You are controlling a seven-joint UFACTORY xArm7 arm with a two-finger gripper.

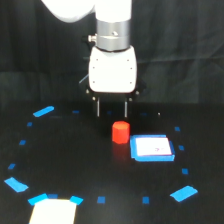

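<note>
A small red block [121, 133] sits on the black table near the middle. Just right of it lies a blue-rimmed box or tray [170, 155] with a white area inside; the two are very close, and I cannot tell if they touch. Above and behind the red block in the picture, my gripper [112, 108] points down, its two thin dark fingers spread wide. Nothing shows between them.
A pale, cream-coloured object [53, 211] is cut off by the bottom edge at left. Several pieces of blue tape mark the table, such as the tape strip [184, 193] at right. The table's middle front is clear.
</note>
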